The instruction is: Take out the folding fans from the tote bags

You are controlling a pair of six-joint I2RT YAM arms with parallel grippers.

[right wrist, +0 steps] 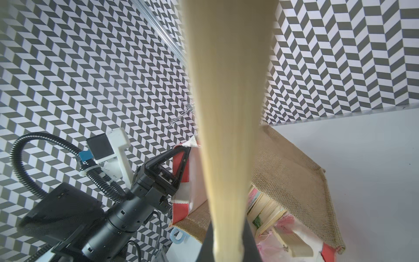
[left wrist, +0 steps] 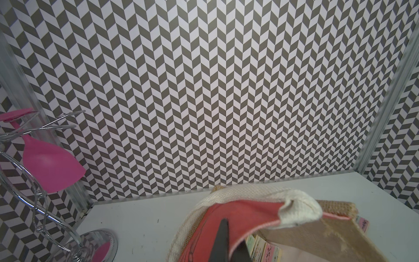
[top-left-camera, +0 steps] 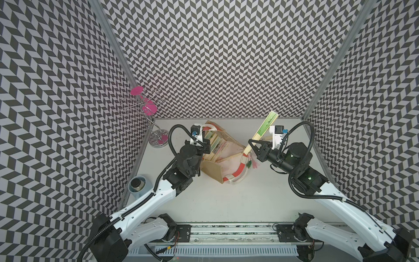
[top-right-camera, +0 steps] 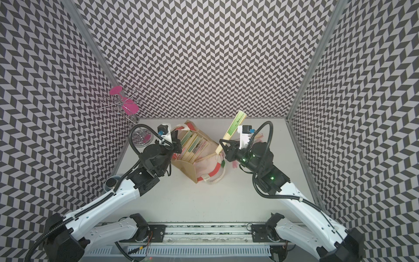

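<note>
A burlap tote bag with red and white bands lies at the middle of the table, its mouth held wide. Several folding fans lie inside it. My left gripper is shut on the bag's red-banded left edge. Held in my right gripper is a green-printed folding fan, tilted upward, clear of the bag's inside and to the right of it. That fan's pale ribs fill the middle of the right wrist view.
Pink fans lie on the table right of the bag, mostly behind the right arm. At the left stand a chrome rack with pink cups and a blue container. The table's front is bare.
</note>
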